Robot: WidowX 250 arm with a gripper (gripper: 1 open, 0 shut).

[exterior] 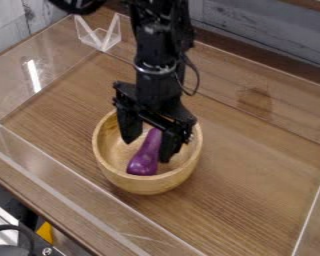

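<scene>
A round light wooden bowl (109,166) sits on the wooden table, holding a purple elongated object (145,154), likely an eggplant. My black gripper (152,128) reaches down into the bowl from above, its fingers open on either side of the purple object's upper end. Whether they touch it is hard to tell. The gripper hides the back part of the bowl.
The table (250,170) has free room right of the bowl. A clear plastic piece (97,30) stands at the back left. Low walls edge the back, and cables lie at the lower left.
</scene>
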